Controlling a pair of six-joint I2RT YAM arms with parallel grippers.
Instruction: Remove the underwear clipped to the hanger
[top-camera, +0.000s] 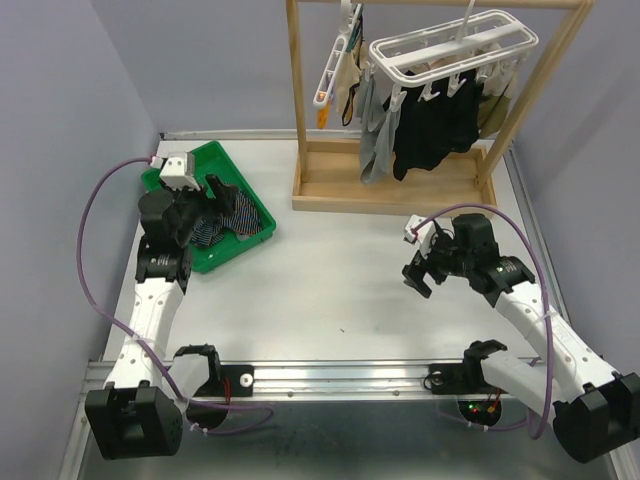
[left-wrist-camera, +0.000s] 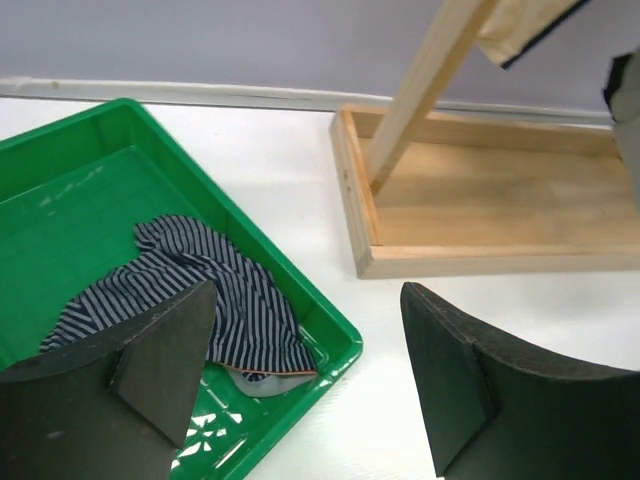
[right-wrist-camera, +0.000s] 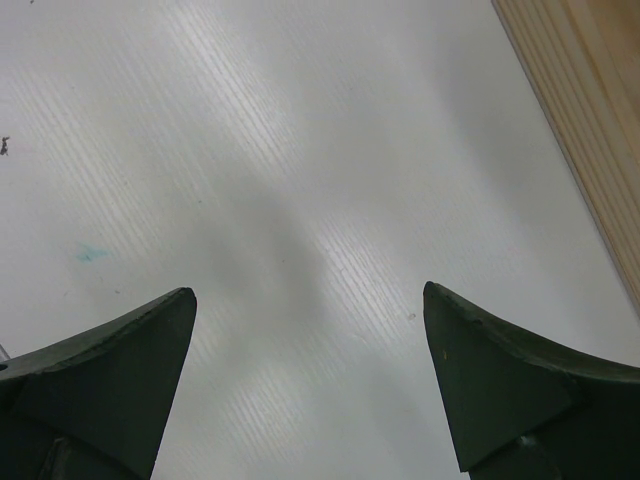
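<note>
Striped dark underwear (top-camera: 240, 216) lies crumpled in the green basket (top-camera: 262, 234), and the left wrist view shows the same striped cloth (left-wrist-camera: 240, 310) resting on the basket floor. Over the basket, my left gripper (top-camera: 216, 190) is open and empty, its two fingers (left-wrist-camera: 170, 360) spread wide. From the white clip hanger (top-camera: 455, 45) hang several garments, among them a black one (top-camera: 432, 125), a grey one (top-camera: 376, 135) and an olive one (top-camera: 493, 105). My right gripper (top-camera: 416, 278) is open above the bare table at the right; nothing lies between its fingers.
A wooden frame with a shallow tray base (top-camera: 390, 207) holds the hanger at the back. Its left post (top-camera: 299, 90) rises between basket and garments. The white table (top-camera: 320, 290) is clear in the middle and front.
</note>
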